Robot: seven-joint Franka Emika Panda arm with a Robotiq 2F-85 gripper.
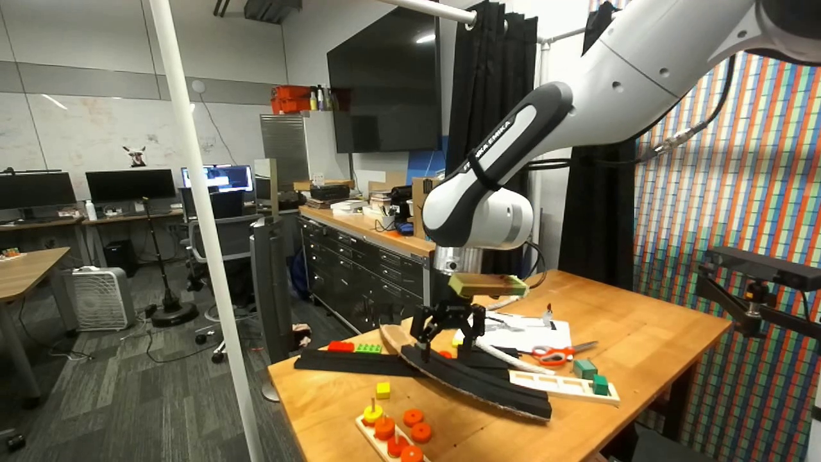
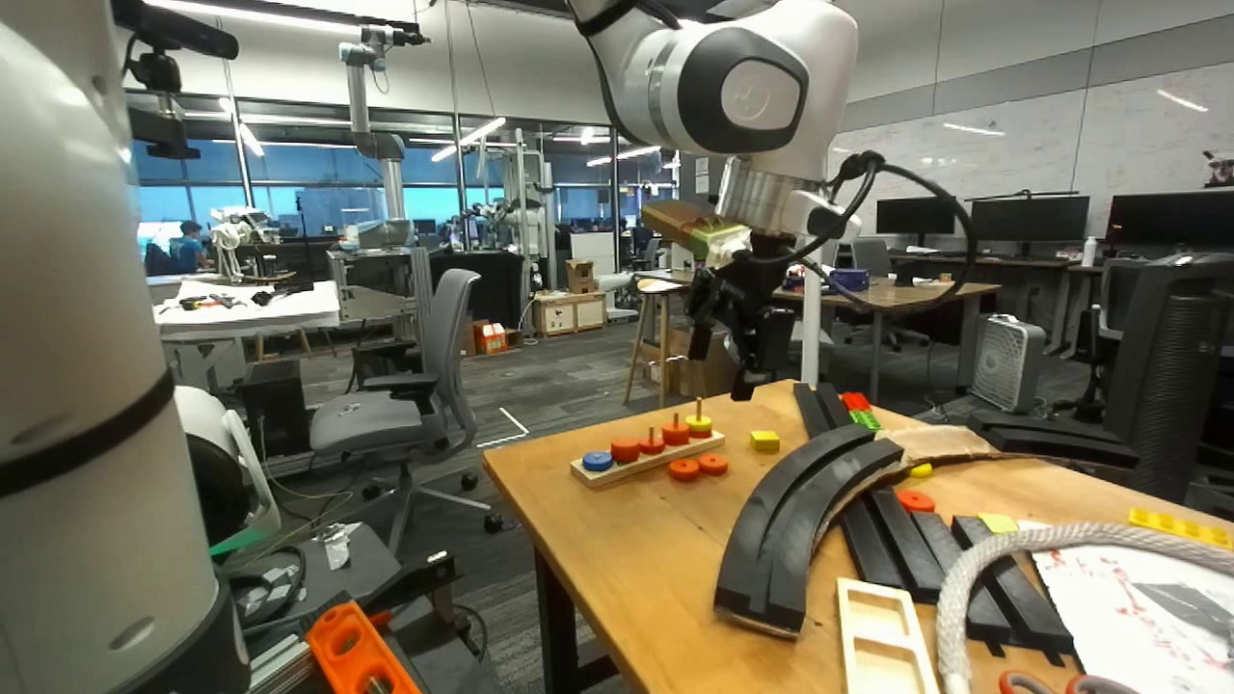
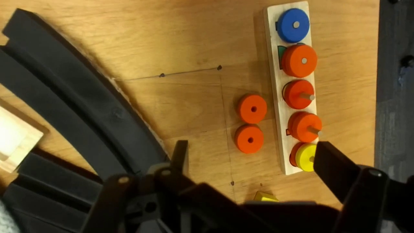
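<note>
My gripper [image 2: 726, 370] hangs above the table, open and empty. In the wrist view a wooden peg board [image 3: 274, 83] stands to the right, bearing a blue disc [image 3: 289, 29], orange-red discs and a yellow disc [image 3: 304, 155] on its pegs. Two loose orange discs [image 3: 252, 109] [image 3: 248, 139] lie flat beside the board, their centre holes showing. From the wrist they appear between my two fingers, well below them. A small yellow block [image 3: 266, 196] is partly hidden behind the gripper.
Black curved track pieces [image 2: 769, 544] cross the middle of the table. Beyond them are a grey rope [image 2: 972, 567], red-handled scissors [image 1: 550, 354], a cream tray [image 1: 554, 382] and green blocks [image 1: 585, 369]. Bare wood lies between track and peg board.
</note>
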